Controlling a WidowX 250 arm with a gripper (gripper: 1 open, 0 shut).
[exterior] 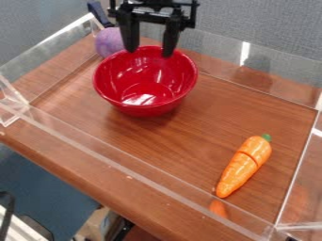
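Note:
The black gripper [150,45] hangs open above the back rim of a red bowl [145,91], its two fingers apart with nothing visible between them. A purple round object [108,42] sits behind the bowl at the back left, partly hidden by the gripper. An orange toy carrot [242,168] lies on the wooden surface at the right front.
Clear low walls [253,56] enclose the wooden tray floor [189,132]. The middle and front left of the floor are clear. Beyond the near edge, lower down, are a cardboard piece and dark floor.

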